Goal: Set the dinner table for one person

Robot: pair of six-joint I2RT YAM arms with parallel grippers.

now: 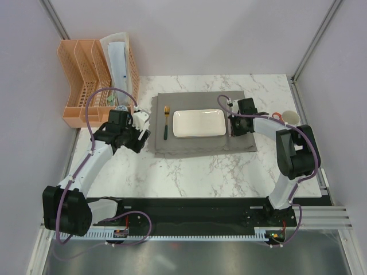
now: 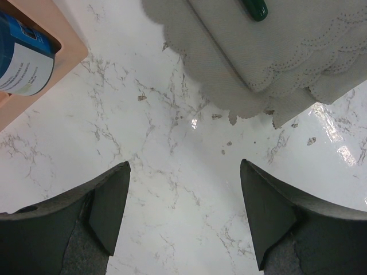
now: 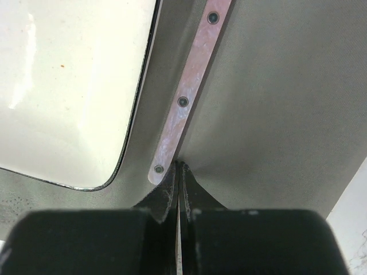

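Note:
On the grey placemat [image 1: 195, 149] lies a white rectangular plate [image 1: 199, 123]. To its left is a fork [image 1: 166, 123] with a dark green handle. To the plate's right, a knife with a pinkish, riveted handle [image 3: 182, 102] lies on the mat, mostly hidden by the right arm from above. My right gripper is shut, its tips at the right side of the handle's end, with no object visible between them. Over bare marble left of the mat, my left gripper is open and empty; the fork's green handle end [image 2: 255, 8] shows ahead of it.
At the back left stands a peach-coloured rack [image 1: 86, 74], with a blue labelled container [image 2: 27, 63] in it, close to the left gripper. A white cup [image 1: 291, 117] stands at the right, behind the right arm. The table's front strip is clear.

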